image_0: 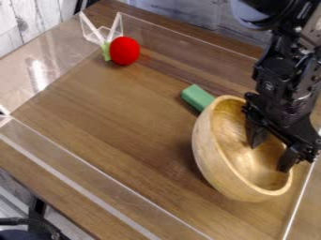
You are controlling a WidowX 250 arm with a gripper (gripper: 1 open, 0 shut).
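A large wooden bowl sits tilted at the right of the wooden table. The black gripper reaches down from the upper right into the bowl, over its right part; whether its fingers are open or shut on the rim is unclear. A green block lies just behind the bowl's left side.
A red ball rests at the back left beside a small white wire-like object. The left and middle of the table are otherwise bare. Black cables show at the lower left corner.
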